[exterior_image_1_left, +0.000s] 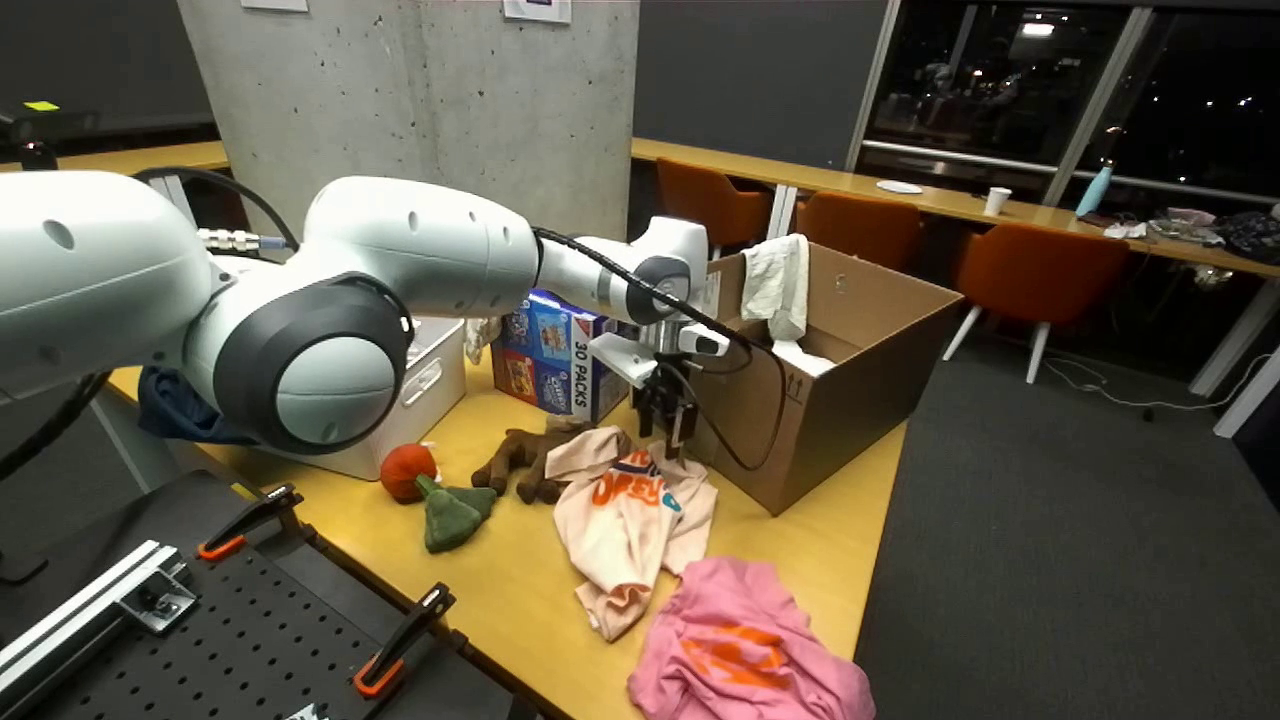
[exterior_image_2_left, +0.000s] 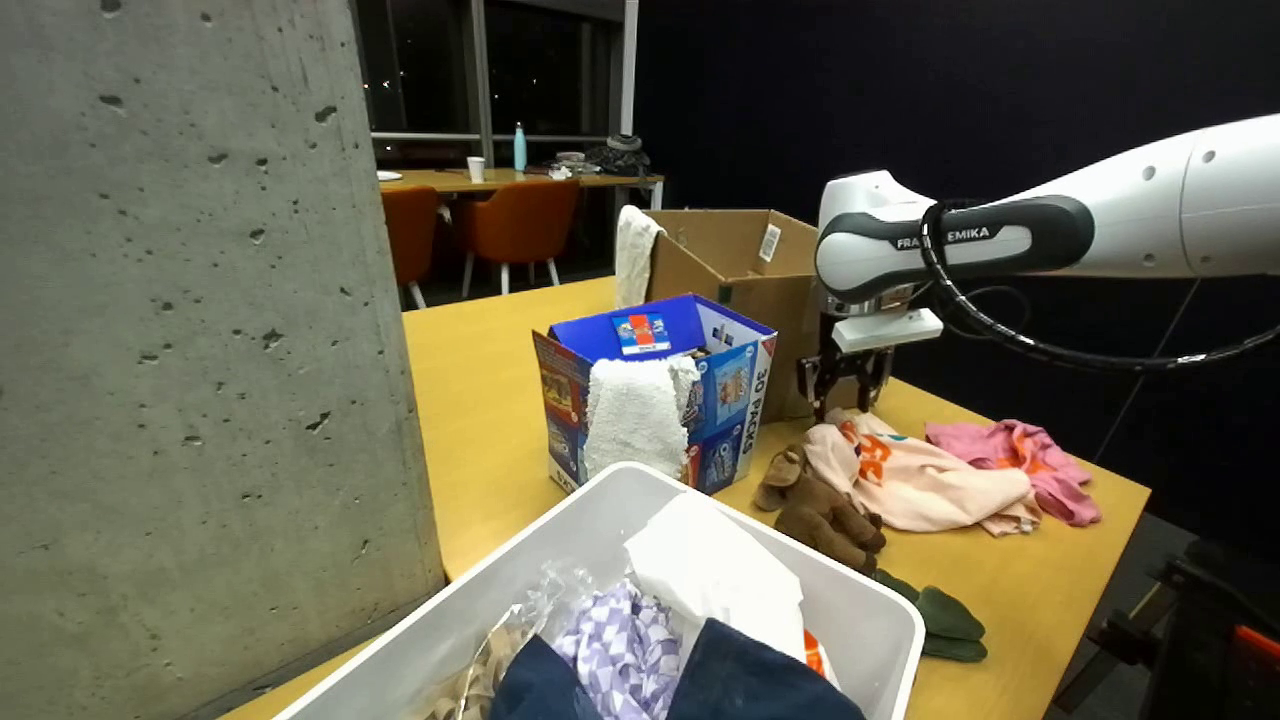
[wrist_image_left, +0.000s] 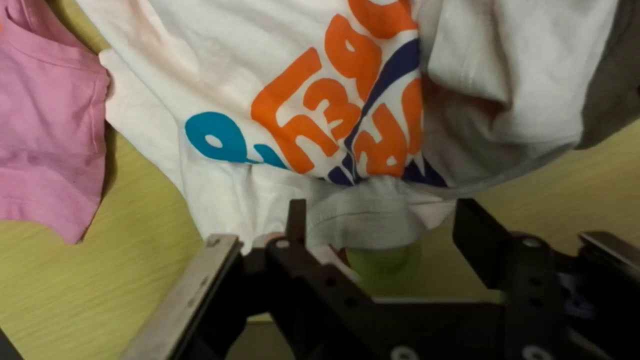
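A pale peach shirt (exterior_image_1_left: 624, 528) with orange and blue lettering lies crumpled on the table in front of the cardboard box. My gripper (exterior_image_1_left: 667, 442) is just above its collar end, fingers pointing down. The wrist view shows the gripper open, its two black fingers (wrist_image_left: 295, 222) well apart. The shirt's collar edge reaches in between them, with neither finger visibly pinching it. To the front right on the table, a pink shirt (exterior_image_1_left: 750, 654) with an orange print lies apart from the gripper.
An open cardboard box (exterior_image_1_left: 828, 408), a white cloth (exterior_image_1_left: 777, 282) over its rim, stands close beside the gripper. Behind are a blue snack box (exterior_image_2_left: 734, 396) and a white bin (exterior_image_2_left: 894, 612). A brown plush toy (exterior_image_1_left: 522, 460) and a red-and-green plush (exterior_image_1_left: 456, 516) lie left of the shirt.
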